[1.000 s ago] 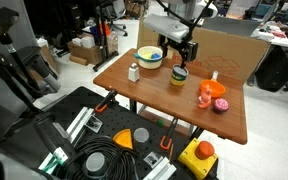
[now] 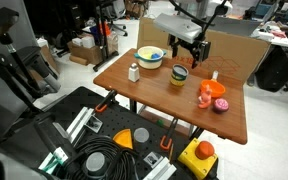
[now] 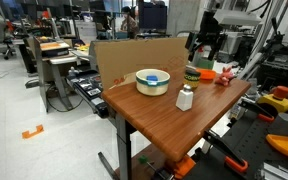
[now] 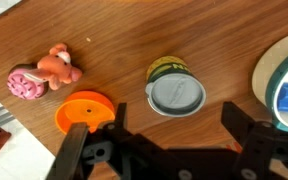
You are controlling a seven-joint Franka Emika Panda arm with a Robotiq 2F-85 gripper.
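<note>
A can [image 4: 167, 68] with a green and yellow side and a grey top [image 4: 176, 94] stands on the wooden table, near the middle of the wrist view. My gripper is open above it, one finger off to each side of the can, nothing between them. From outside, the gripper [image 2: 187, 54] hangs over the can [image 2: 179, 76] with a gap between them. The second exterior view also shows the can [image 3: 192, 76] below the gripper [image 3: 206, 52].
A white bowl [image 2: 149, 60] with blue and yellow contents stands left of the can, and a white bottle [image 2: 134, 73] nearer the front. On the right are an orange bowl [image 4: 84, 113], a pink-orange toy [image 4: 59, 66] and a pink round thing [image 2: 221, 105]. A cardboard panel [image 2: 232, 57] closes the back.
Over the last second my gripper has shifted a little to the right in the first exterior view, staying above the can. It remains open; the objects on the table have not moved.
</note>
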